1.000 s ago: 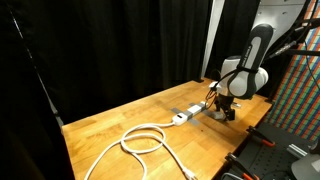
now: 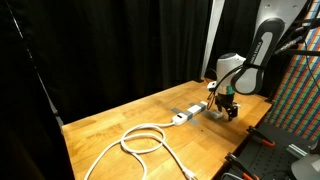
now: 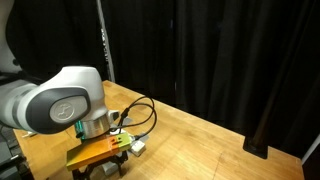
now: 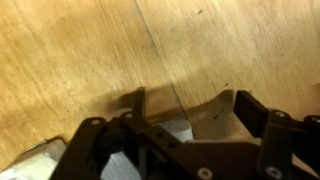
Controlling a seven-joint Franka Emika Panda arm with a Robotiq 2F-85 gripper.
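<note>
My gripper [image 2: 226,109] hangs low over the right end of the wooden table. In the wrist view the dark fingertips of the gripper stand apart, with wood and the end of a grey-white piece showing between them. A pale block [image 4: 35,162] lies at the lower left of that view. Beside it, a grey-white piece [image 4: 178,130] is mostly hidden behind the gripper's body. In exterior view 2 a small whitish block [image 3: 138,148] rests on the table just right of the gripper [image 3: 100,165].
A white power strip [image 2: 190,113] lies left of the gripper, and a looped white cable [image 2: 128,134] lies farther left. Black curtains [image 2: 110,50] hang behind the table [image 2: 100,125]. Its far left part is clear.
The arm and gripper have risen slightly above the right end of the table. The power strip and cable have stayed in place.
</note>
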